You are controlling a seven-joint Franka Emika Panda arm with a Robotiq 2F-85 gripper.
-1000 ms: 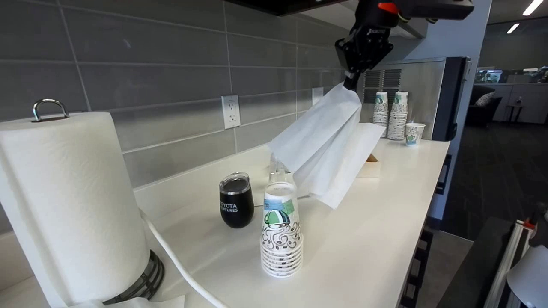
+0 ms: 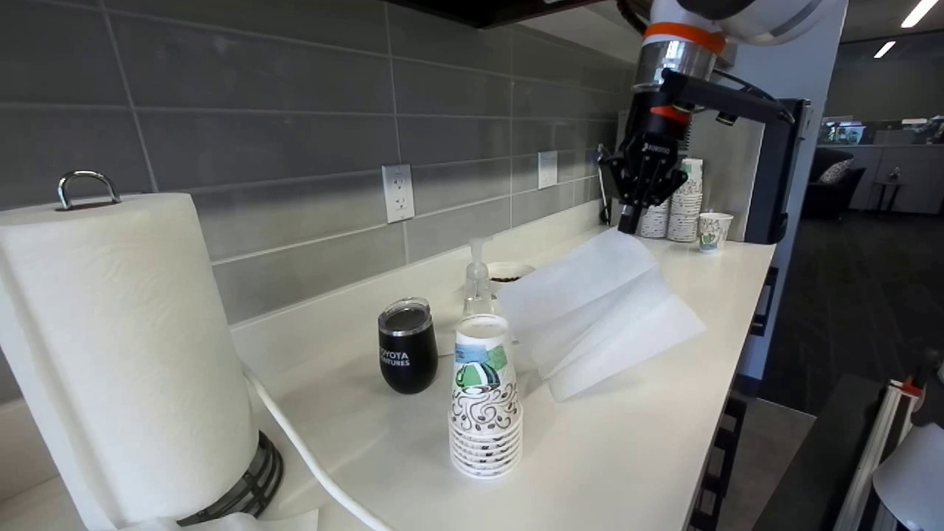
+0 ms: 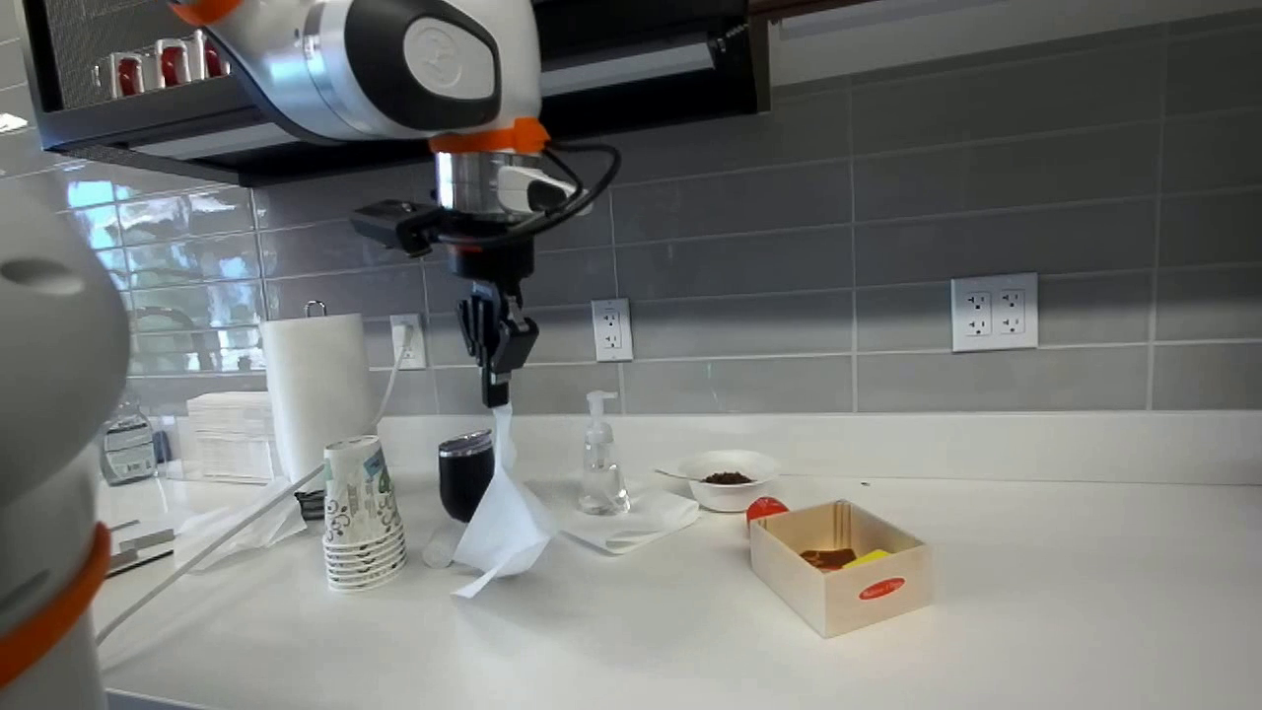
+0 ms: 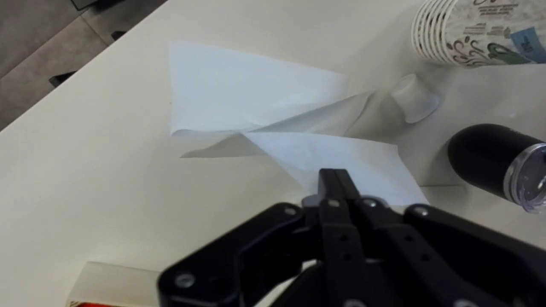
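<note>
A thin white paper sheet (image 2: 588,310) hangs creased beneath my gripper (image 2: 630,221), whose closed fingertips pinch its upper edge. In exterior view 2 the sheet (image 3: 506,532) narrows upward to the fingertips of the gripper (image 3: 498,396), and its lower end is down close to or on the counter. From the wrist, the sheet (image 4: 251,92) spreads out below and ahead of the shut gripper; the pinched part is largely hidden by the fingers.
Near the sheet stand a stack of paper cups (image 3: 361,509), a black tumbler (image 3: 466,473) and a soap pump bottle (image 3: 603,467). A bowl (image 3: 734,477) and a wooden box (image 3: 840,580) lie to the right in that view. Free counter extends beyond the box. A paper towel roll (image 2: 124,354) stands apart.
My gripper has come down and slightly right in exterior view 1, still with the sheet. The sheet hangs lower, spreads wider and now hides the wooden box from view there.
</note>
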